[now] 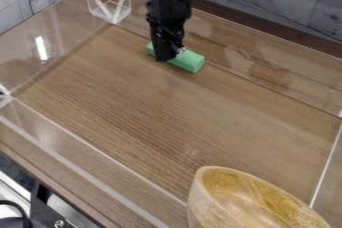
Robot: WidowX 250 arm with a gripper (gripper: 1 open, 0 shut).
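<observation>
The black gripper (166,50) reaches down from the top of the camera view onto a small green block (185,62) lying on the wooden table, upper middle. Its tips are at the block's left part and cover some of it. The gripper looks shut; whether anything sits between the fingertips is hard to make out.
A large yellow bowl (247,204) sits at the front right. A clear plastic object (110,8) stands at the back left. Walls edge the table at the back, and the middle of the tabletop (134,122) is bare.
</observation>
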